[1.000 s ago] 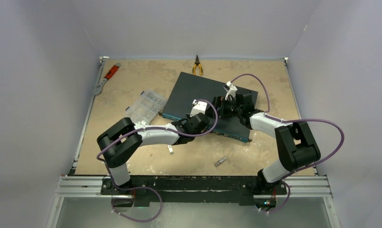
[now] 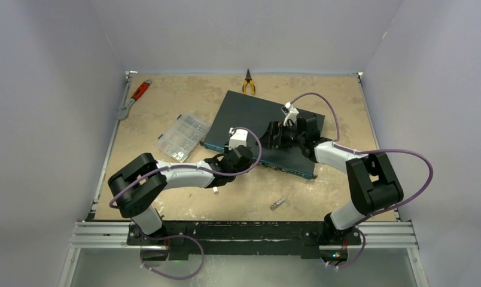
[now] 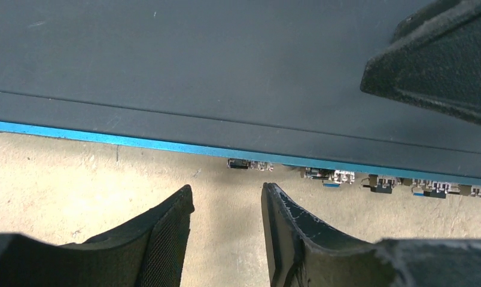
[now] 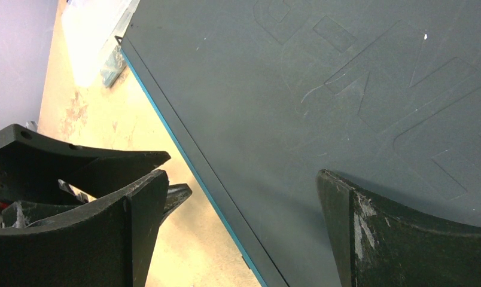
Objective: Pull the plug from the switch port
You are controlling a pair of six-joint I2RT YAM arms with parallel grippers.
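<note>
The dark switch [image 2: 244,107] lies slanted on the table, its blue front edge [image 3: 166,145] facing me. Several small plugs stick out from that edge in the left wrist view. One plug [image 3: 250,164] sits apart from the cluster to its right, which includes another plug [image 3: 329,176]. My left gripper has its fingers parted, with only bare table showing between them. The lone plug is just beyond its fingertips, toward the edge. Above the switch's top stands my right gripper, wide open and empty. The ports themselves are hidden under the edge.
A clear compartment box [image 2: 183,136] stands left of the switch. Yellow pliers [image 2: 248,82] and a red-handled tool [image 2: 134,99] lie farther back. A small metal piece [image 2: 277,203] rests in front. My two grippers are close together.
My left arm has shifted leftward along the switch's front, away from the right gripper. The right arm and the switch stay where they were.
</note>
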